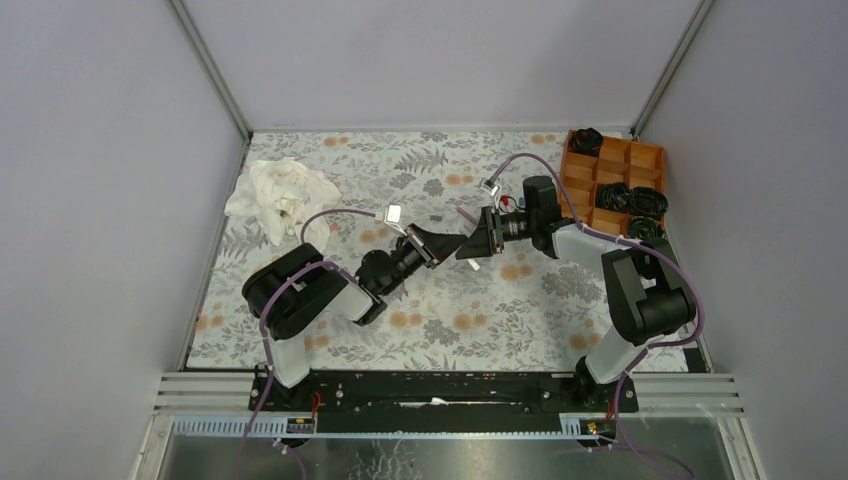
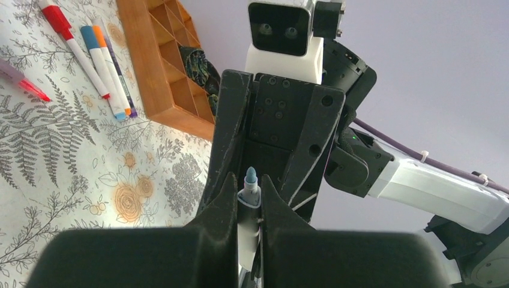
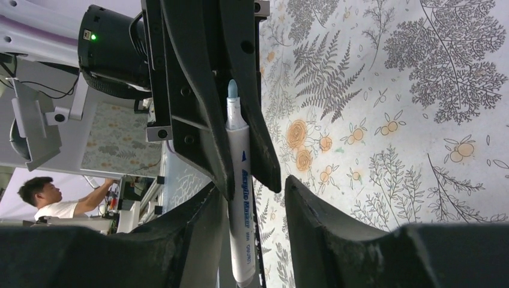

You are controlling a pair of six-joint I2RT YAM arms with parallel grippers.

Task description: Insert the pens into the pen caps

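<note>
A white marker pen (image 3: 241, 198) with a bare blue-grey tip stands between the fingers of my left gripper, which is shut on it. My right gripper surrounds the same pen with its fingers parted, and a gap shows beside the pen's body. From above, both grippers meet over the middle of the table, with the pen's white lower end (image 1: 473, 264) just showing below them. On the table in the left wrist view lie a red-and-white marker (image 2: 84, 63), a blue-ended one (image 2: 103, 72), an orange-ended one (image 2: 117, 81) and a purple-ended one.
A wooden divided tray (image 1: 572, 195) holding coiled black cables stands at the back right. A crumpled white cloth (image 1: 280, 198) lies at the left. A pink-bodied pen with a red tip (image 2: 35, 90) lies on the table. The front of the patterned table (image 1: 440, 335) is clear.
</note>
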